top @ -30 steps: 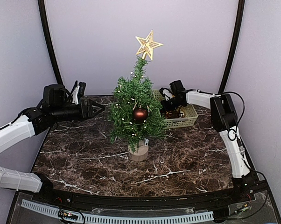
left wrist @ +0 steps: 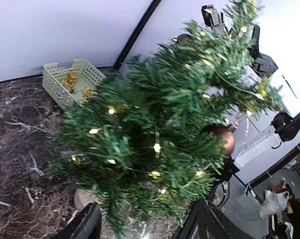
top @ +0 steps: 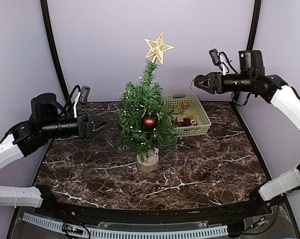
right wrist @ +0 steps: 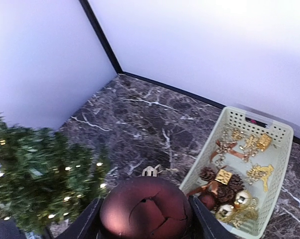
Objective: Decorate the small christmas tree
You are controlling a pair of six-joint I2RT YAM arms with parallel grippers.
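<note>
The small tree [top: 140,99] stands mid-table on a wooden base [top: 148,163], with a gold star [top: 158,48] on top and a dark red bauble [top: 150,122] on its front. My right gripper [top: 205,82] is raised right of the tree, shut on another dark red bauble [right wrist: 145,209], which fills the space between its fingers. My left gripper [top: 97,125] stands open and empty left of the tree, level with its middle.
A pale green basket [top: 205,117] behind the tree to the right holds gold ornaments, pinecones and baubles. The table's front and back-left areas are clear; walls border the sides and back.
My right gripper has risen out of the basket with a bauble and moved toward me and right. My left gripper has shifted slightly, lower than a second ago.
</note>
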